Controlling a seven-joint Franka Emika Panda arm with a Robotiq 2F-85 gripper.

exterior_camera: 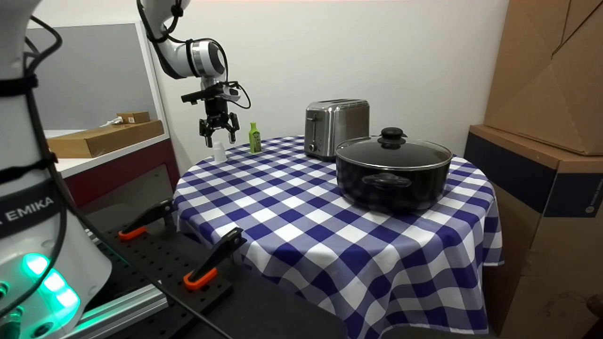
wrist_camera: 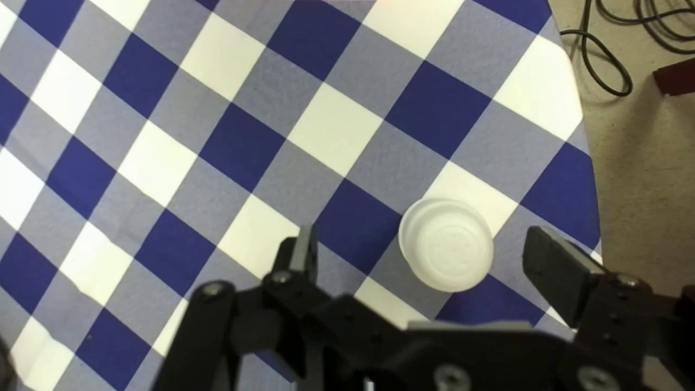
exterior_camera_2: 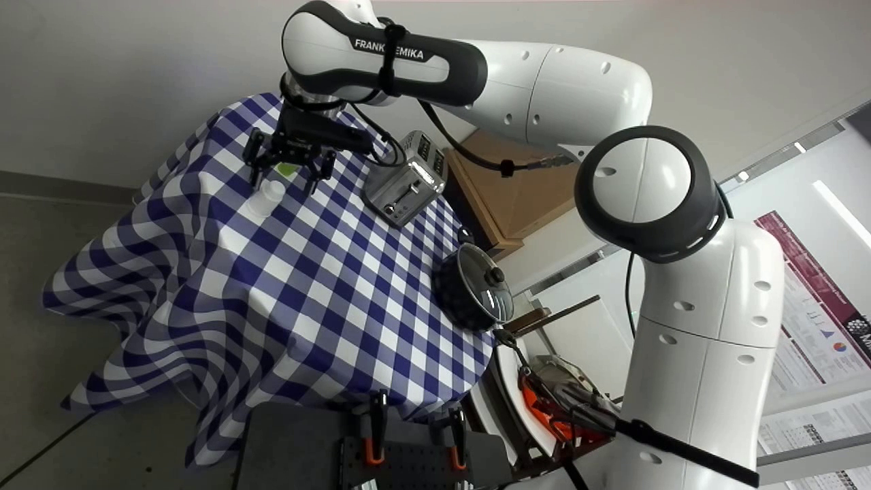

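Observation:
A small white bottle (exterior_camera: pixel 219 152) stands upright on the checkered tablecloth, near the table's far left edge. Just above it hangs my gripper (exterior_camera: pixel 220 140), open, its fingers spread wide. Seen from the wrist, the bottle's round white top (wrist_camera: pixel 449 247) lies between the two fingers, closer to the right one (wrist_camera: pixel 554 270), with a gap on either side. Exterior view 2 also has the white bottle (exterior_camera_2: pixel 265 199) beneath the open gripper (exterior_camera_2: pixel 283 185).
A green bottle (exterior_camera: pixel 255 139) stands a little right of the white one. Farther right are a silver toaster (exterior_camera: pixel 337 129) and a black lidded pot (exterior_camera: pixel 394 181). The cloth's middle is clear. Clamps (exterior_camera: pixel 215 260) line the near side.

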